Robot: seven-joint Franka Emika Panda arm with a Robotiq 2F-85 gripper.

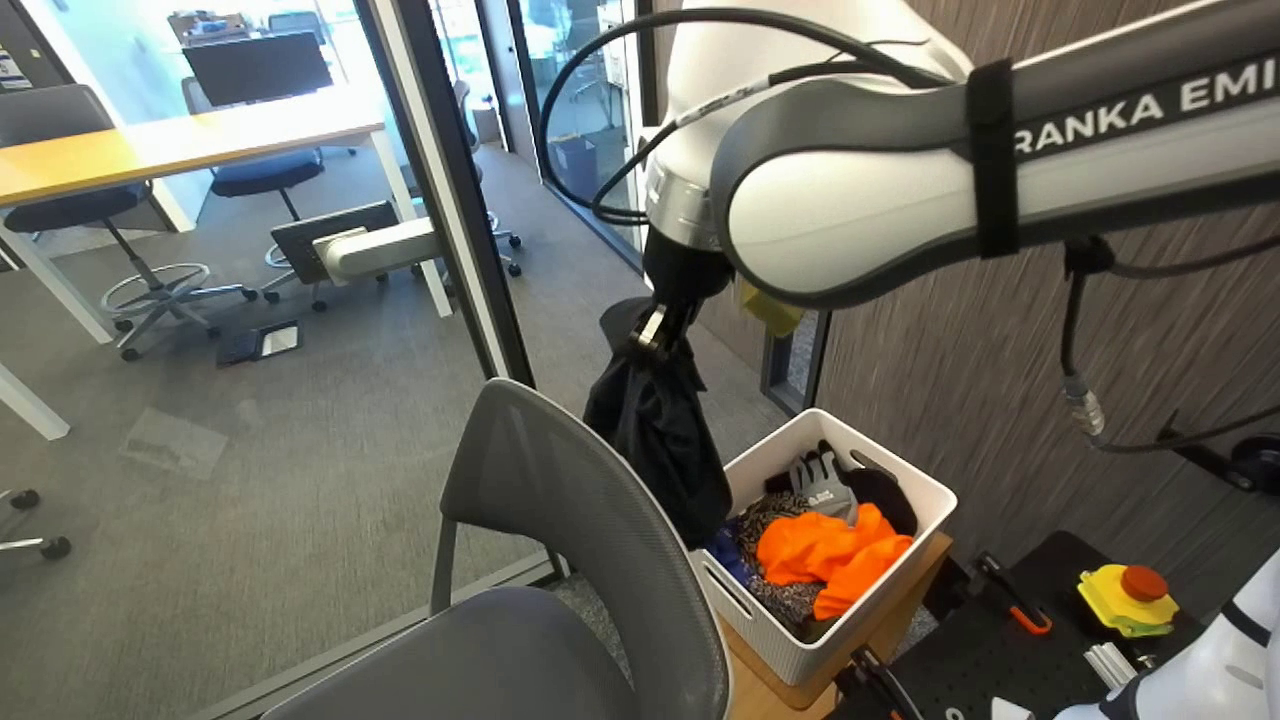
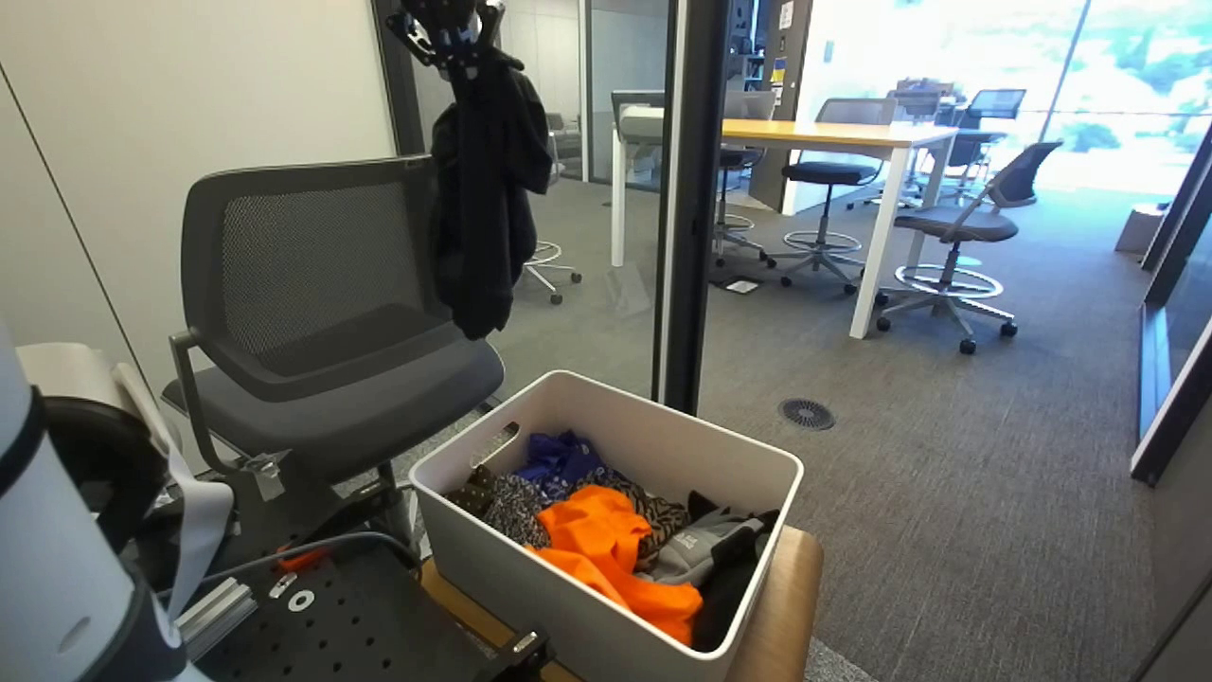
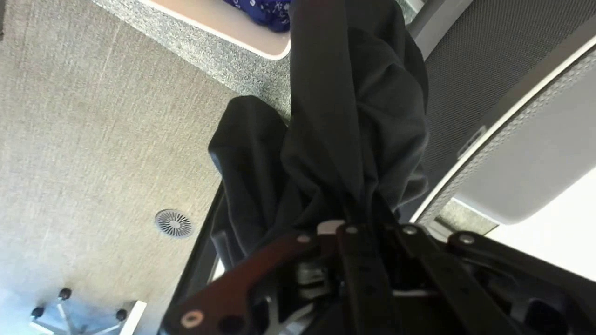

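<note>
A black cloth garment hangs down in folds from my gripper, which is shut on its upper end. In exterior view 2 the cloth dangles in front of the mesh chair back, its lower end higher than the basket rim. The wrist view has the dark fabric running away from the fingers and hiding most of the fingertips. To one side stands a white basket holding an orange cloth, a grey glove, a blue patterned cloth and other dark fabric.
A grey mesh-backed chair stands close beside the basket and the hanging cloth. The basket rests on a wooden stool. A glass partition post rises behind. A black perforated plate carries clamps and parts near the robot base.
</note>
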